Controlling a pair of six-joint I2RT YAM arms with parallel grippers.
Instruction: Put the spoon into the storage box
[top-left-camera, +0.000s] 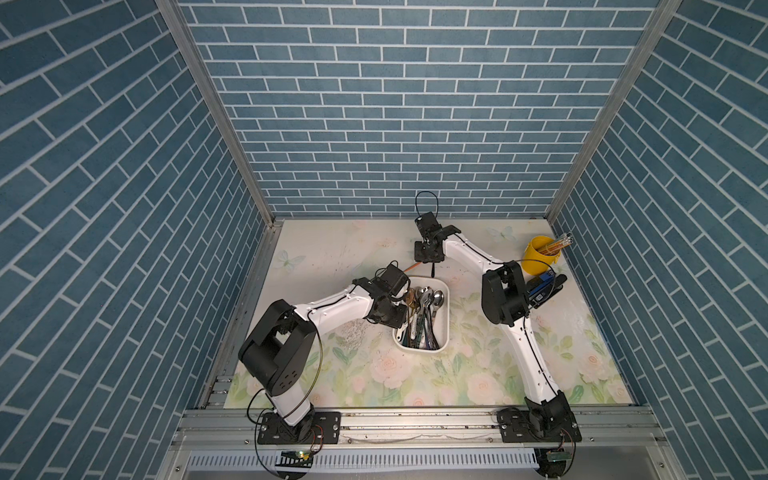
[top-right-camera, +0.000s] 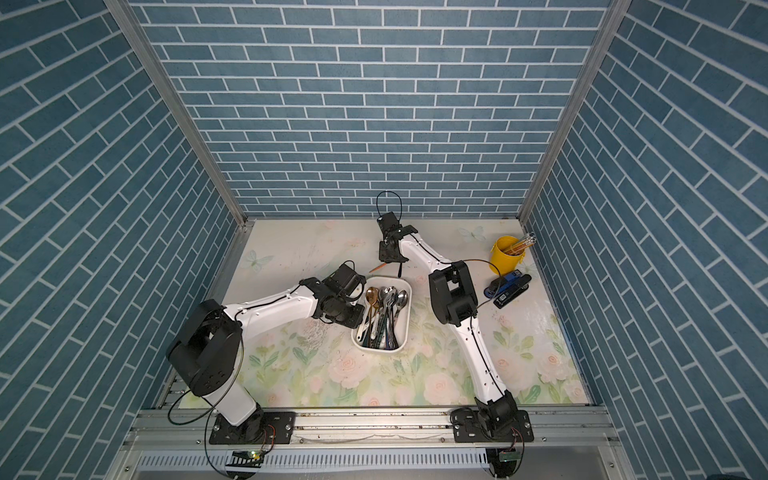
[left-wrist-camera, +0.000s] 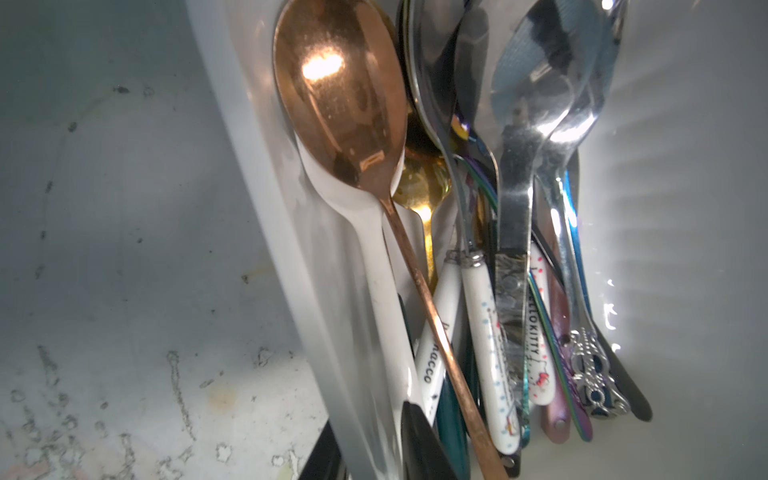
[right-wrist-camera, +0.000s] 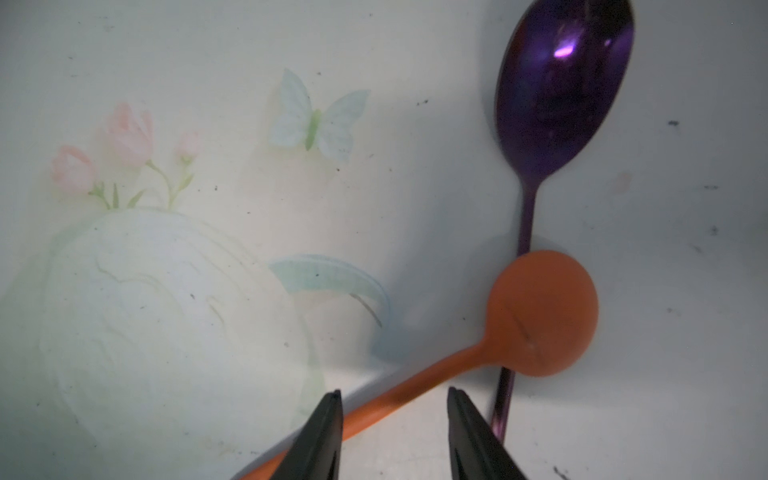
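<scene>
The white storage box (top-left-camera: 441, 328) holds several spoons, among them a copper spoon (left-wrist-camera: 340, 96) lying over a white one. My left gripper is shut on the box's left wall, its fingertips either side of it at the bottom of the left wrist view. Behind the box, an orange spoon (right-wrist-camera: 540, 312) lies across the handle of a purple spoon (right-wrist-camera: 560, 88) on the table. My right gripper stands open above them, its fingertips apart over the orange handle, with nothing held.
A yellow cup (top-left-camera: 540, 260) with sticks stands at the back right, with dark blue and black items (top-right-camera: 505, 288) in front of it. The table's left part and front are mostly clear.
</scene>
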